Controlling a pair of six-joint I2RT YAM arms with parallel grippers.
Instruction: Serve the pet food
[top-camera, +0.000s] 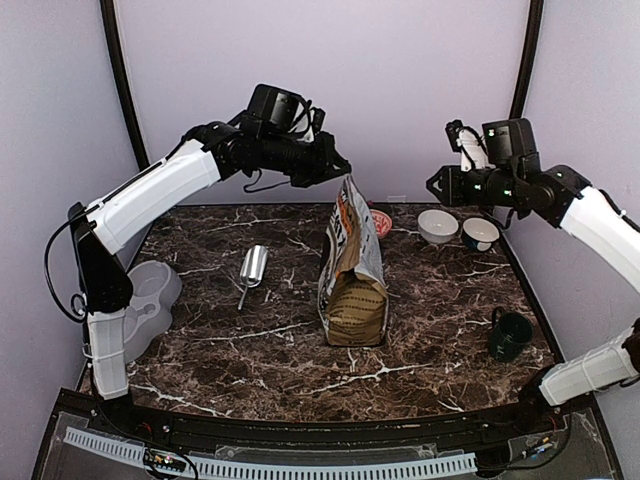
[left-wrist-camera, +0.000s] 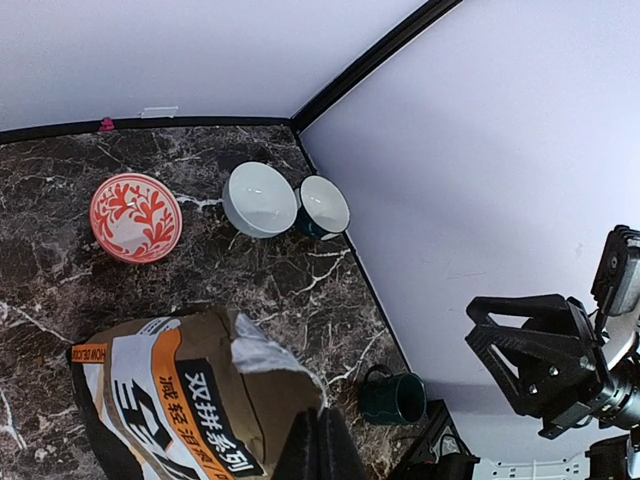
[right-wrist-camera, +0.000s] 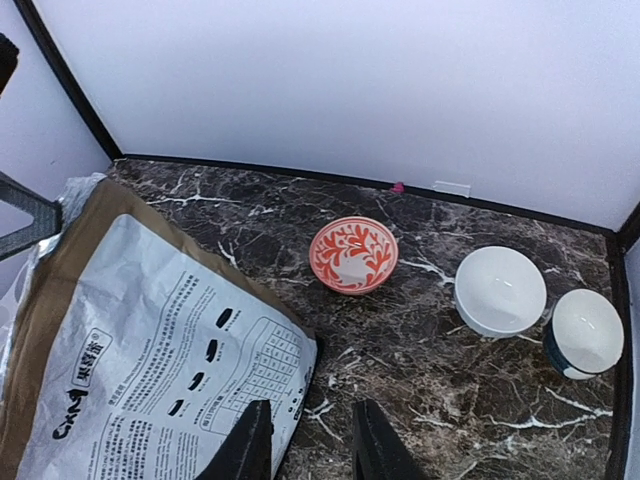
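Note:
The pet food bag (top-camera: 352, 250) stands upright at mid-table, its top drawn up to a peak. My left gripper (top-camera: 347, 172) is shut on the bag's upper edge, which runs to the fingertips (left-wrist-camera: 318, 425) in the left wrist view. My right gripper (top-camera: 436, 187) hovers to the right of the bag, apart from it; its fingers (right-wrist-camera: 252, 440) stand apart with nothing between them. A metal scoop (top-camera: 254, 266) lies left of the bag. A grey tray with two hollows (top-camera: 150, 300) is at the far left, partly behind the left arm.
A red-patterned bowl (right-wrist-camera: 353, 255) sits behind the bag. Toward the back right are a white bowl (top-camera: 437, 227) and a dark-sided cup (top-camera: 480, 234). A dark green mug (top-camera: 510, 336) stands at the front right. Bare tabletop (top-camera: 440, 300) lies between bag and mug.

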